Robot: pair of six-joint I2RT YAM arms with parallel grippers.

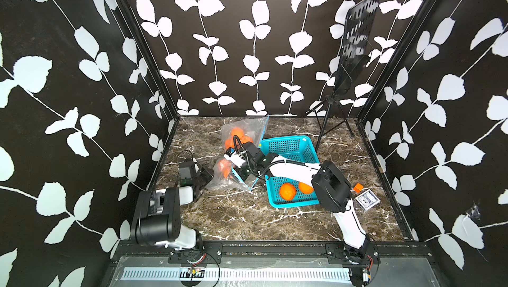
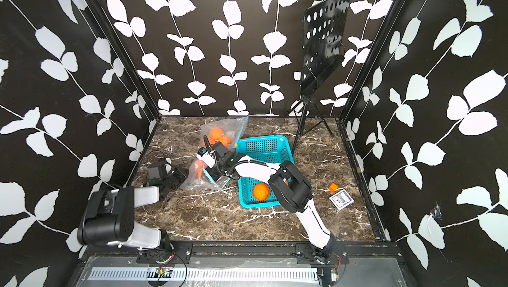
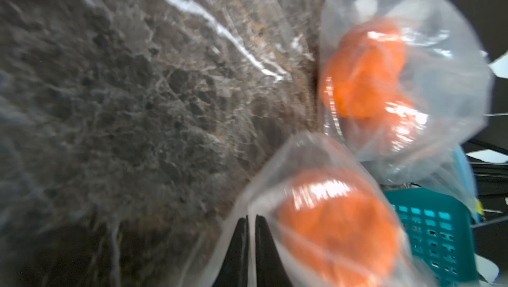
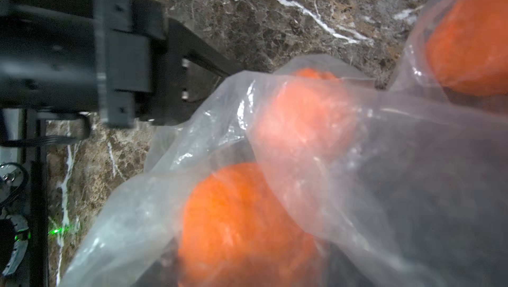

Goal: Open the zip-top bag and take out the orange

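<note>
A clear zip bag [image 1: 244,128] with oranges lies left of the teal basket; three oranges show in its far part, another [image 3: 338,228] in the near part in the left wrist view. My left gripper [image 1: 207,177] is at the bag's near left edge; its fingertips [image 3: 240,234] are close together against the plastic, and whether they grip it is unclear. My right gripper [image 1: 238,162] is over the bag's middle, its fingertips hidden. In the right wrist view, loose plastic partly covers an orange [image 4: 238,218].
The teal basket [image 1: 280,143] holds oranges [image 1: 287,191] beneath the right arm. An orange cube [image 1: 358,187] and a card box [image 1: 367,199] lie at the right. A black stand is at the back right. Bare table surrounds the bag's near side.
</note>
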